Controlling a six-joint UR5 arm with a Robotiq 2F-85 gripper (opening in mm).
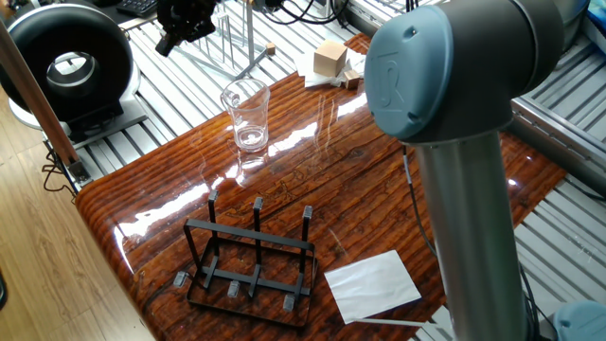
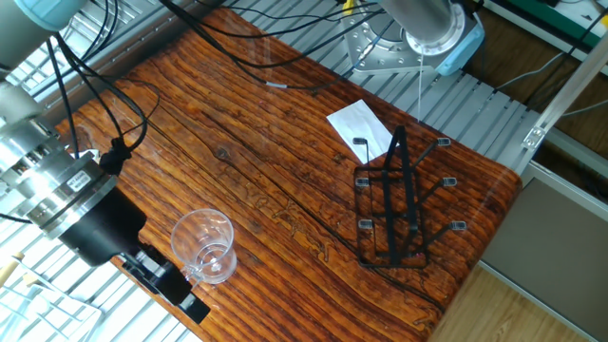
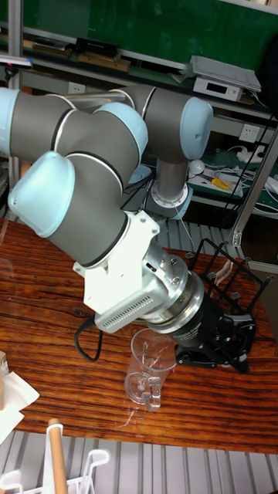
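Note:
A clear glass cup with a handle [image 1: 251, 121] stands upright on the glossy wooden table, close to one edge. My black gripper [image 1: 169, 44] hangs beyond that edge at the top of the first exterior view, apart from the cup there. From above, the gripper [image 2: 193, 302] appears just beside the cup [image 2: 204, 228], overlapping its handle side. In the third view the gripper [image 3: 237, 362] is to the right of the cup [image 3: 147, 374]. Nothing shows held, but the gap between its fingers is hidden. A black wire cup rack [image 1: 251, 279] with upright prongs stands empty on the table.
A white sheet [image 1: 373, 286] lies beside the rack. Wooden blocks [image 1: 329, 58] sit on white paper at the table's far corner. A white wire rack [image 3: 62, 473] is off the table. Between cup and black rack the tabletop is clear.

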